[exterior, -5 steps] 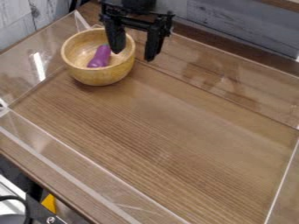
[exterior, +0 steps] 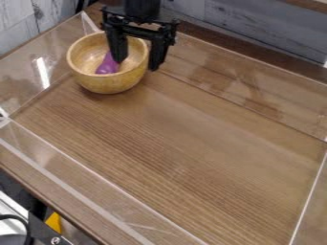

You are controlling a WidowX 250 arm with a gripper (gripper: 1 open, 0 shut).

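My black gripper [exterior: 136,52] hangs at the top of the camera view, over the right part of a light wooden bowl [exterior: 103,78], its fingers open and pointing down. A purple object [exterior: 107,63] lies inside the bowl toward the left, beside my left finger, partly hidden behind it. I see nothing held between the fingers.
The wooden table [exterior: 192,153] is bare to the right of and below the bowl. A grey wall [exterior: 255,29] runs along the back, and dark cables lie off the table's lower left edge.
My gripper has shifted slightly left, toward the bowl and the purple object. The bowl and object look about the same.
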